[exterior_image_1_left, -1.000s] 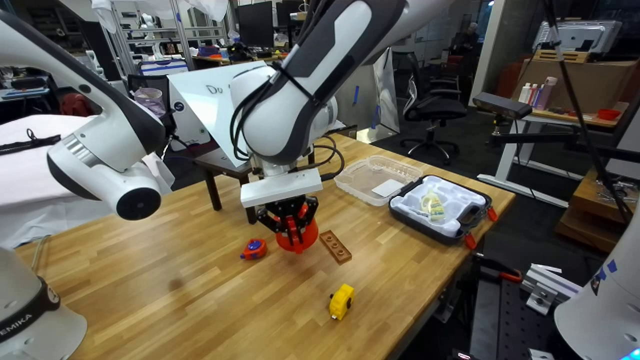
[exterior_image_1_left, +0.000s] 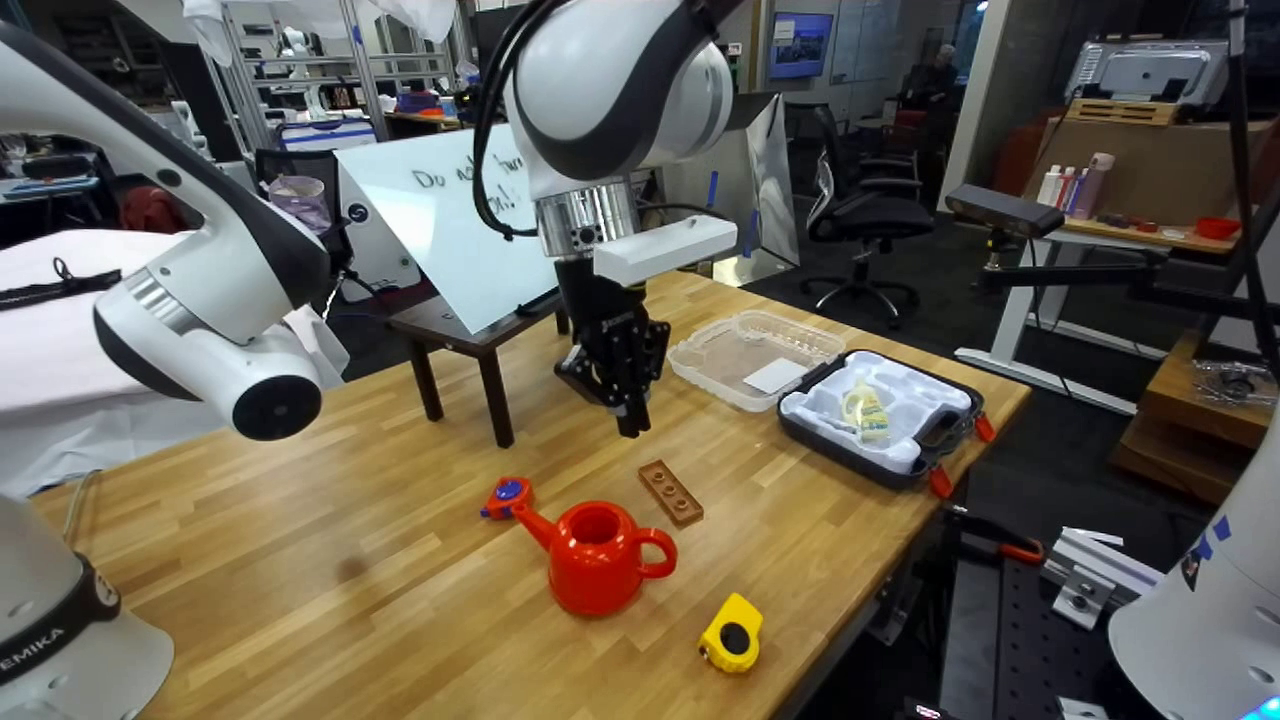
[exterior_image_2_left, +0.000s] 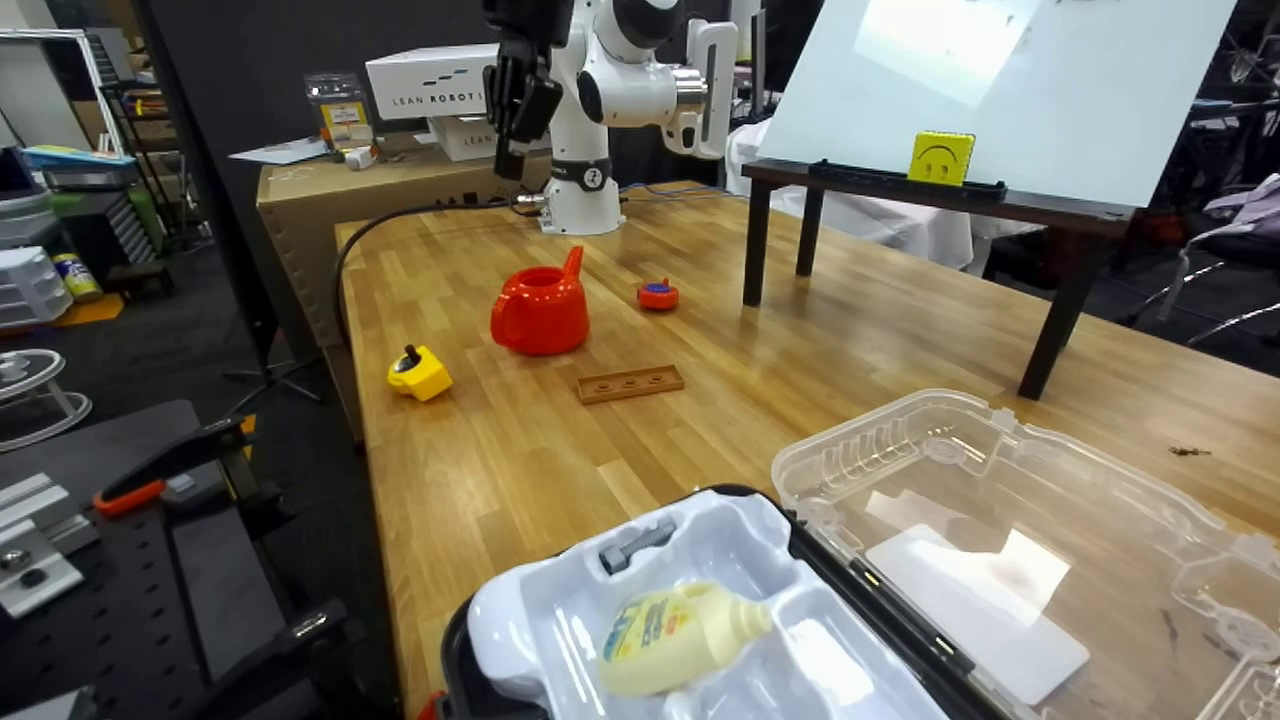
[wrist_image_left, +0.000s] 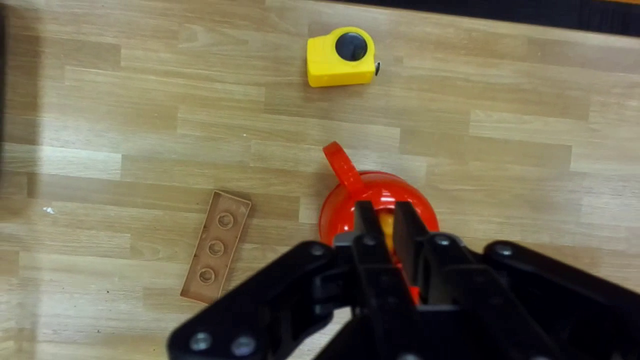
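Observation:
A red teapot (exterior_image_1_left: 595, 558) stands upright on the wooden table, its spout toward a small red-and-blue object (exterior_image_1_left: 509, 496). High above the table hangs my gripper (exterior_image_1_left: 632, 422), clear of everything. In the wrist view its two fingers (wrist_image_left: 403, 219) are a narrow gap apart, partly open, with no object held. They cover part of the teapot (wrist_image_left: 414, 201) below, whose handle shows beyond them. Near the table edge lies a yellow tape measure (exterior_image_1_left: 732, 632). A brown three-ring block (exterior_image_2_left: 630, 384) rests flat near the teapot.
An open black case (exterior_image_1_left: 882, 414) with a white insert holds a pale yellow bottle (exterior_image_2_left: 672, 636). Beside it lies a clear plastic lid (exterior_image_1_left: 756, 356). A whiteboard on a dark stand (exterior_image_2_left: 912, 192) rises at one side. The table's left part is bare.
My gripper was low over the teapot and is now higher and away from it. The teapot stands nearer the front and turned. The yellow tape measure has shifted right and turned as well.

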